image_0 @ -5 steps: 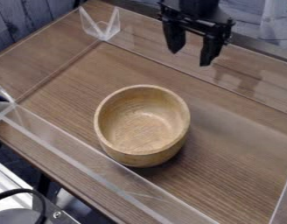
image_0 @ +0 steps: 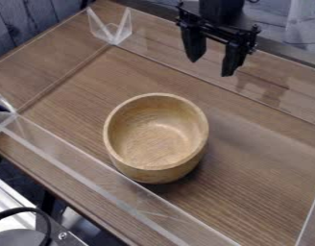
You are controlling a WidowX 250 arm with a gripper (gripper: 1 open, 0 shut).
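A black gripper (image_0: pixel 213 56) hangs at the top right of the camera view, above the back part of the wooden surface, its two fingers spread apart with nothing seen between them. An empty round wooden bowl (image_0: pixel 157 129) sits on the surface at the lower middle, well apart from the gripper.
The wooden table (image_0: pixel 254 163) is bare around the bowl. Clear low walls (image_0: pixel 110 29) edge the work area. At the lower left, beyond the edge, are dark cables and a white device (image_0: pixel 19 233).
The gripper has shifted very slightly. The bowl has not moved.
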